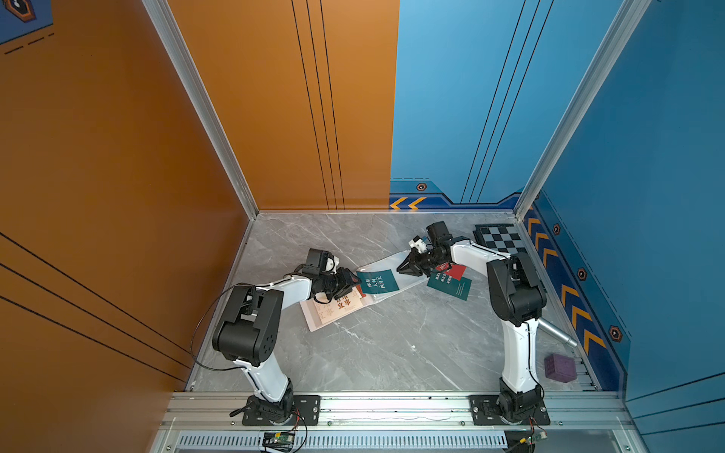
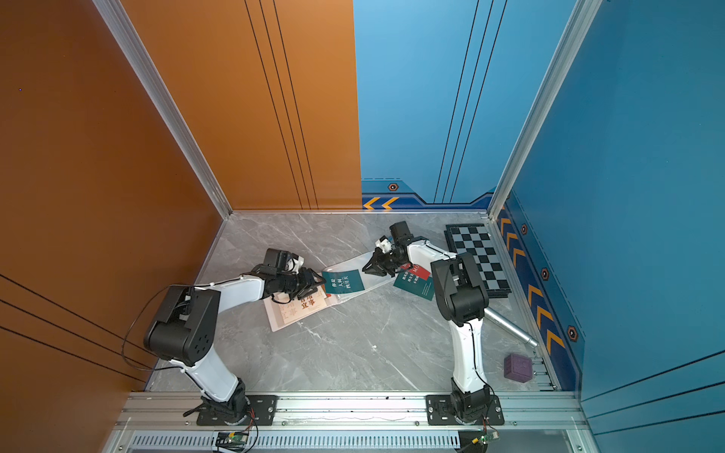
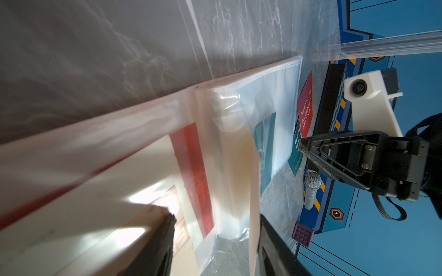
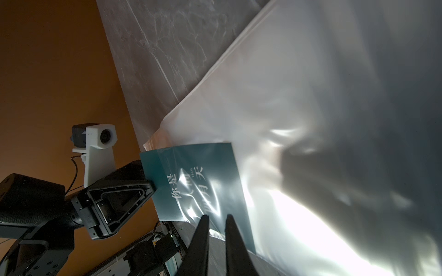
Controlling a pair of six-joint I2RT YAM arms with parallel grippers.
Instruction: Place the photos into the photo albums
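The open album [image 1: 324, 317] lies slanted mid-table, a pale printed page on the left and clear sleeves on the right. A teal card [image 1: 377, 281] lies partly within the sleeve, with a loose plastic flap beside it in the left wrist view. My left gripper is open over the album's middle, the flap's edge near its right finger. My right gripper hovers over the right sleeve at the teal card's near edge, its fingers part open with nothing visible between. Further teal and red cards [image 1: 453, 290] lie right of the album.
A checkered board [image 2: 472, 249] lies at the back right. A silver microphone [image 2: 509, 326] and a purple box [image 2: 518, 368] are along the right side. The front middle of the table is clear.
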